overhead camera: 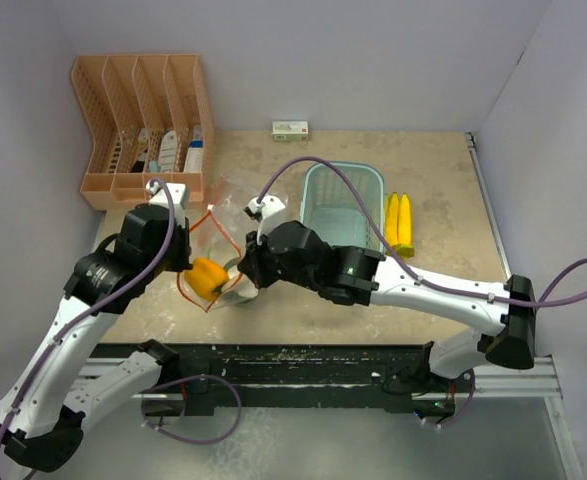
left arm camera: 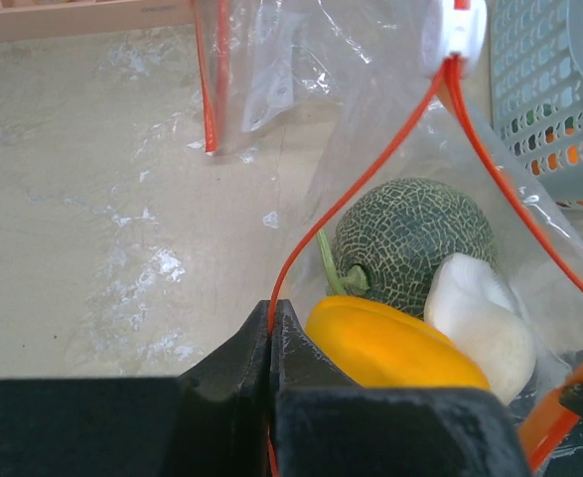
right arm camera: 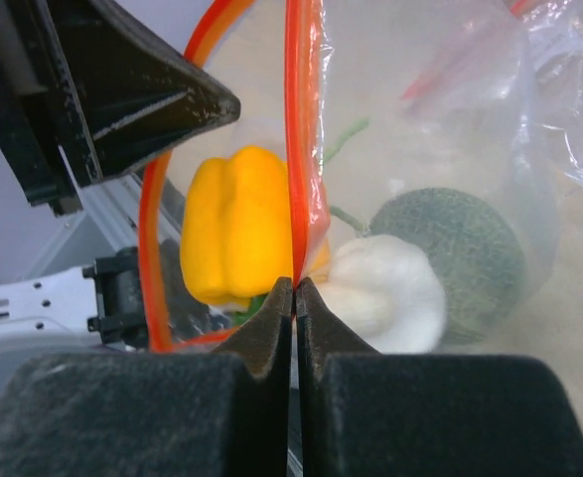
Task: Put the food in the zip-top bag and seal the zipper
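A clear zip bag with an orange-red rim [overhead camera: 225,232] stands with its mouth spread between my grippers. My left gripper is shut on one side of the rim, a thin red strip running between its fingertips. On another stretch of the rim, my right gripper is likewise shut. Inside the bag lie a yellow pepper [left arm camera: 395,343], a dark green netted melon [left arm camera: 415,238] and a white rounded piece of food [left arm camera: 478,318]. A white zip slider [left arm camera: 455,40] sits at the rim's corner.
A pale blue basket [overhead camera: 371,185] stands behind my right arm, its front part covered; orange food shows through its holes in the left wrist view. Yellow bananas [overhead camera: 399,225] lie right of it. A peach divided rack [overhead camera: 138,120] and small box [overhead camera: 290,130] are at the back.
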